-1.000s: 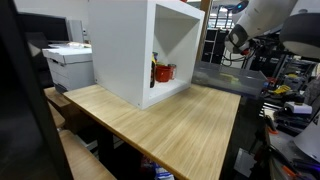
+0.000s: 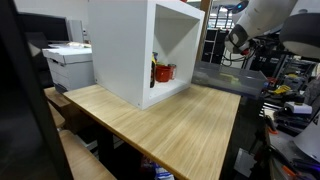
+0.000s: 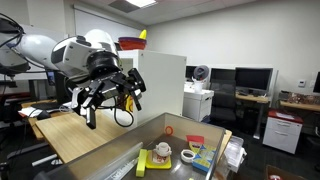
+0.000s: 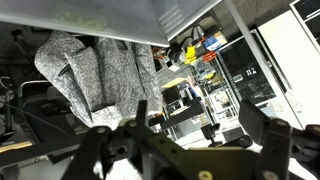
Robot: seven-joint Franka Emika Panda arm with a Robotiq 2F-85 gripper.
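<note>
The gripper is up in the air above the wooden table, just beyond a grey bin, in exterior view 2. Its dark fingers stand apart, open, with nothing seen between them. In the bin lie a yellow block, a pale round item and a blue rectangular box. The wrist view is tilted; grey cloth shows on its left, below a pale panel. In exterior view 1 the white arm reaches in at the upper right.
A white open-sided shelf stands on the wooden table, with a red mug and a dark bottle inside. Colourful bowls rest on its top. The table's front is bare.
</note>
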